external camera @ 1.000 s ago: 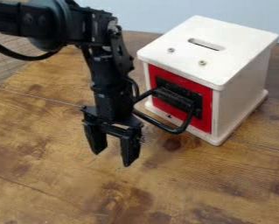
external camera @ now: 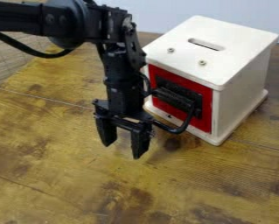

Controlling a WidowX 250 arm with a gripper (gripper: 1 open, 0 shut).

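Observation:
My black gripper (external camera: 122, 140) hangs fingers-down above the wooden table, left of a white wooden box (external camera: 237, 96). Its two fingers stand apart, open, with nothing between them. The box has a red front panel (external camera: 163, 106) carrying a black part, partly hidden behind my arm and its cable. A slot and two small metal fittings show on the box's top.
The wooden table (external camera: 94, 192) is clear in front and to the left. A pale wall stands behind the box, and a thin line crosses the table at left.
My gripper has shifted slightly right and a little up over the last second. The box has not moved.

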